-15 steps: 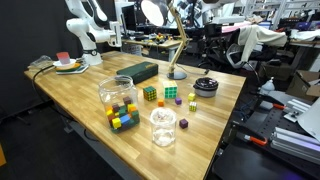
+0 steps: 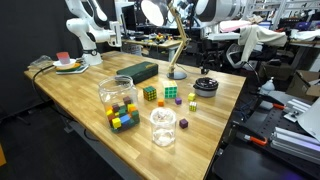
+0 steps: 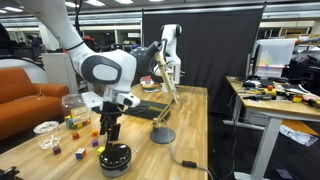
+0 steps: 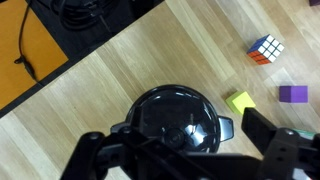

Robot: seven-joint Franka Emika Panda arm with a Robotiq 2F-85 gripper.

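A black round pot with a shiny dark lid (image 4: 175, 112) sits on the wooden table, and the same pot (image 3: 115, 160) shows near the front in exterior view 2. My gripper is above it, fingers apart and nothing between the fingers. The fingers cover the lower part of the pot in the wrist view. Beside the pot lie a yellow block (image 4: 239, 102), a purple block (image 4: 293, 94) and a small puzzle cube (image 4: 266, 49).
A clear container of coloured blocks (image 2: 123, 117) and a clear cup (image 2: 163, 127) stand near the table's front. A dark green box (image 2: 138, 72) and a lamp base (image 2: 177, 73) are farther back. Bare table (image 2: 75, 92) lies to the left.
The arm has come into fuller view above the pot, and its gripper appears lower. The pot, blocks and containers have stayed where they were.
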